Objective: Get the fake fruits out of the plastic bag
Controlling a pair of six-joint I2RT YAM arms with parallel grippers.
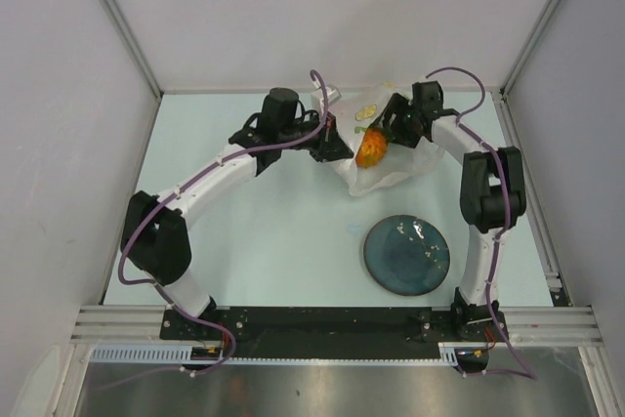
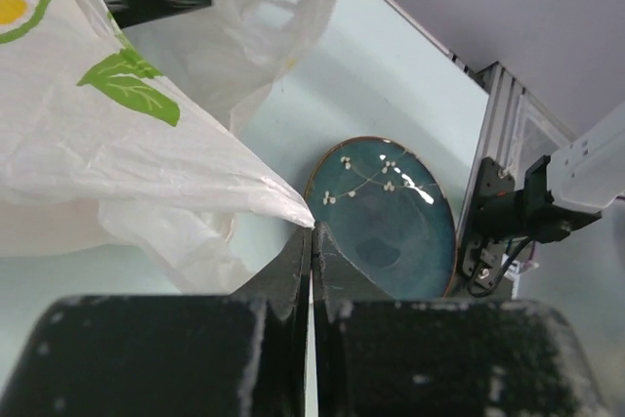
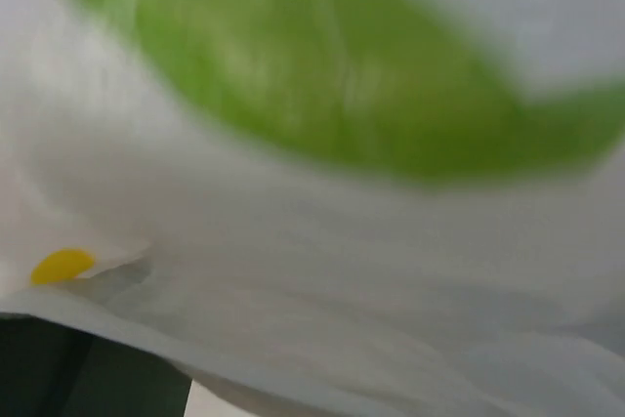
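The white plastic bag (image 1: 393, 169) with lemon and leaf prints lies at the back of the table, its mouth toward the front. An orange fake fruit with a bit of green (image 1: 372, 149) shows inside it. My left gripper is shut on the pulled-out corner of the bag (image 2: 225, 158), thin film running taut from its fingertips. In the top view my right gripper (image 1: 383, 126) reaches into the mouth, just right of the orange fruit. The bag (image 3: 293, 231) fills the right wrist view, with a dark finger (image 3: 88, 368) at lower left; nothing shows held there.
A dark teal plate (image 1: 406, 255) lies empty on the table in front of the bag. The left and front-left of the white table (image 1: 264, 241) are clear. Rails border the table's sides.
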